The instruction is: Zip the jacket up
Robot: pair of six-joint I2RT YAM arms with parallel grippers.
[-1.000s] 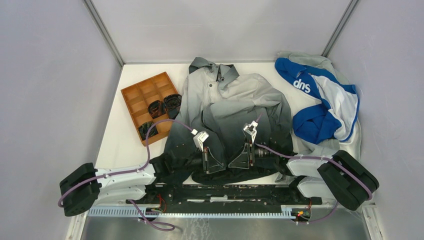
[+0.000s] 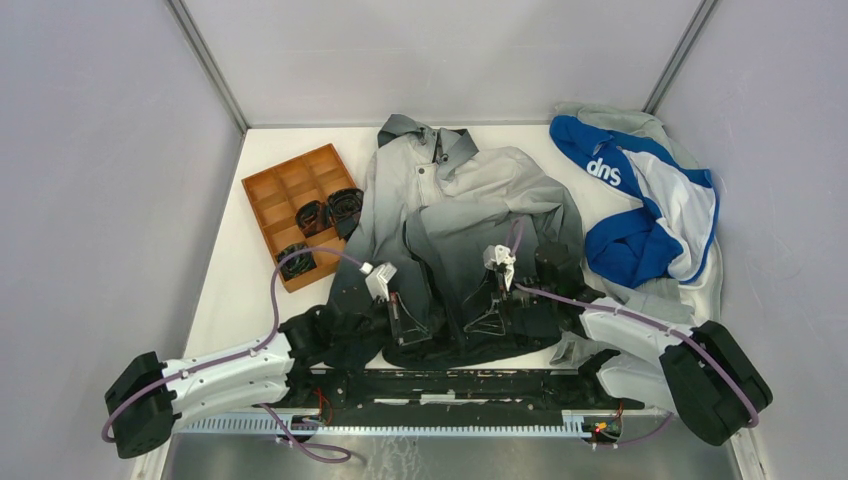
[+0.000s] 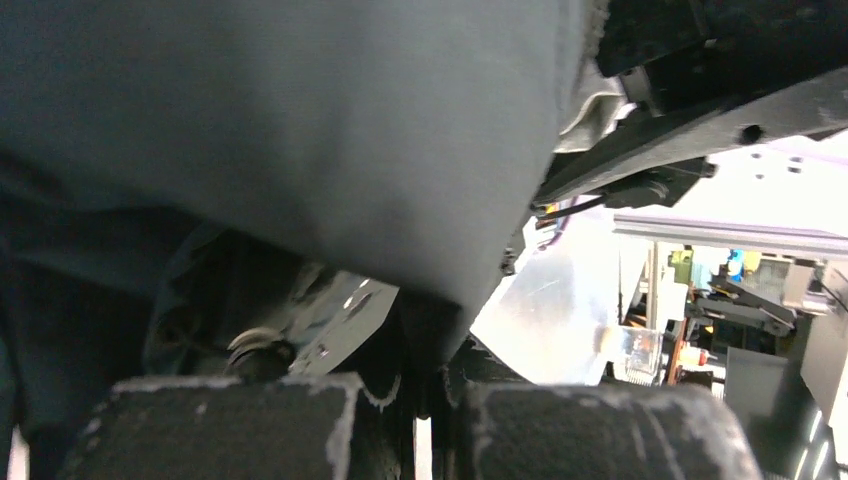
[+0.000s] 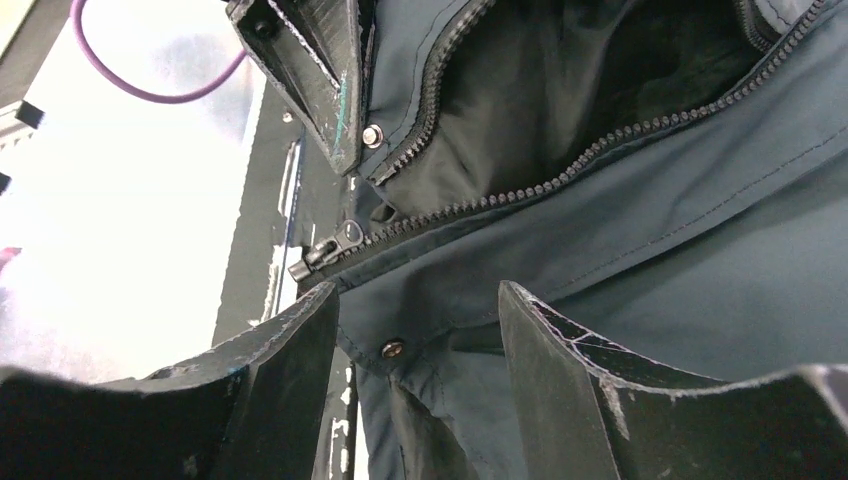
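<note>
The grey jacket [image 2: 520, 240], dark at its hem, lies spread with its front parted. In the top view my left gripper [image 2: 428, 334] is at the hem, shut on one front edge; the left wrist view shows grey fabric [image 3: 350, 130] running down to the gripper. That edge carries a row of zipper teeth [image 4: 432, 90] and a snap. The slider [image 4: 325, 252] sits at the bottom of the other edge's teeth. My right gripper is open below this edge, its fingertips apart, with fabric and a snap [image 4: 392, 348] visible between them.
A wooden compartment tray [image 2: 280, 190] with dark rolled items stands at the left. A blue and white garment [image 2: 640, 200] lies piled at the right. Bare white table [image 2: 225, 290] shows at the left.
My left gripper has shifted left, away from the right one, widening the gap between them. The right gripper has moved slightly right. The upper jacket stays in place.
</note>
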